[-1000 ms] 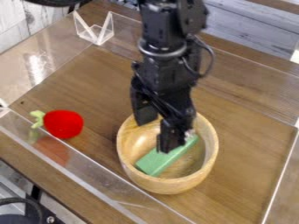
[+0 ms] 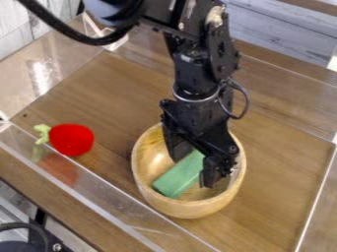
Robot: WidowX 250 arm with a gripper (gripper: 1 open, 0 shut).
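The black gripper (image 2: 198,157) reaches down from the top into a light wooden bowl (image 2: 158,187), its fingers around the upper part of a green block (image 2: 174,180) lying in it. Whether it grips the block cannot be told; the fingertips are partly hard to make out.
A red round object (image 2: 71,140) with a green stem lies left of the bowl on the wooden table (image 2: 277,197). A clear rail runs along the lower left edge. The right side of the table is clear.
The gripper has moved lower, down into the bowl over the green block.
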